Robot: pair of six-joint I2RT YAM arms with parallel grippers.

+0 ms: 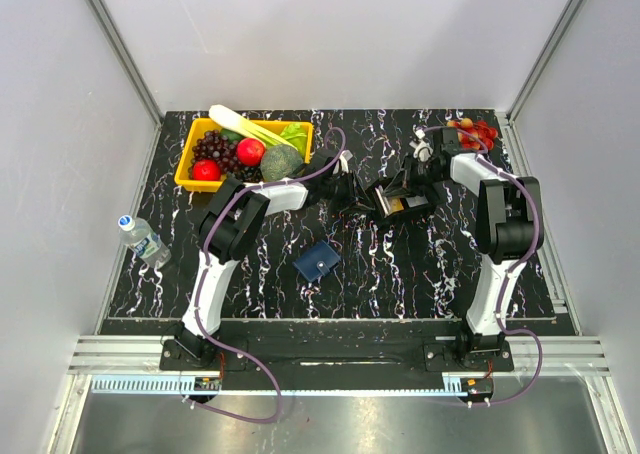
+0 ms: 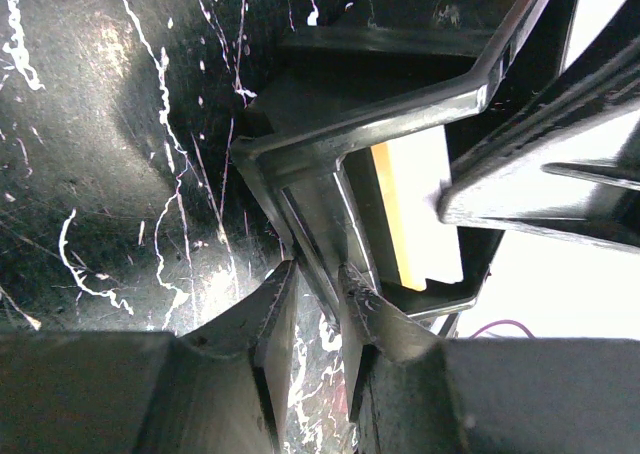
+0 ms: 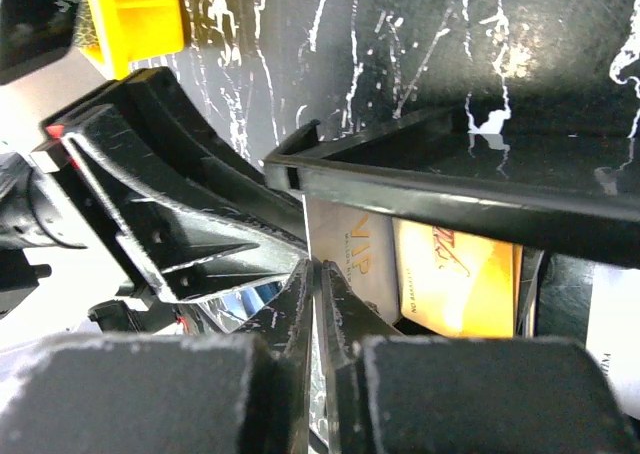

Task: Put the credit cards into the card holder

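A black card holder (image 1: pixel 415 212) lies at the upper middle right, between both grippers. My left gripper is shut on its near wall and corner. Cards show inside: an orange-edged one (image 2: pixel 410 204) in the left wrist view, and a gold card (image 3: pixel 455 274) in the right wrist view. My right gripper is at a grey VIP card (image 3: pixel 355 254), its fingertips closely around the card's edge by the holder's rim; whether they grip it is unclear. A dark blue card pouch (image 1: pixel 316 262) lies on the table's front middle.
A yellow fruit and vegetable basket (image 1: pixel 183 164) stands at back left, a water bottle (image 1: pixel 145 244) at far left, and red-orange produce (image 1: pixel 478 134) at back right, behind the right arm. The front of the table is mostly clear.
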